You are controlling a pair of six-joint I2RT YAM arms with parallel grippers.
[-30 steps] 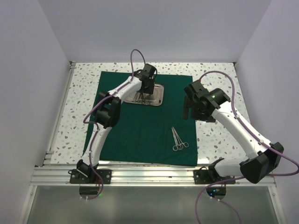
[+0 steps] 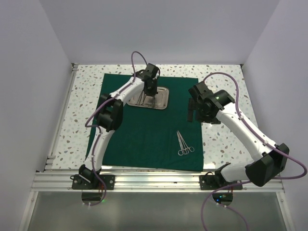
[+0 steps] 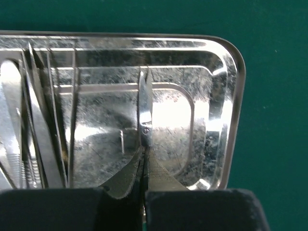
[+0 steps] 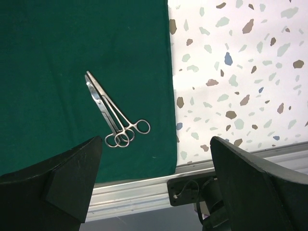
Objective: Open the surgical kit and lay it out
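The steel tray [image 3: 231, 120] lies on the green cloth [image 2: 144, 139] at the back, holding several long slim instruments [image 3: 43, 134] on its left and a short pair of slim blades [image 3: 144, 108] near the middle. My left gripper is shut over the tray, its tips at the lower end of those blades; no grip on them shows. The scissor-like instruments [image 4: 110, 108] lie on the cloth at front right. My right gripper stands open above them and to the right, nothing between its fingers.
Speckled tabletop [image 2: 72, 120] borders the cloth, with a metal rail along the front edge. The left and middle front of the cloth is clear.
My left gripper has shifted slightly left over the tray. The right arm has moved very slightly left; the instruments on the cloth lie unchanged.
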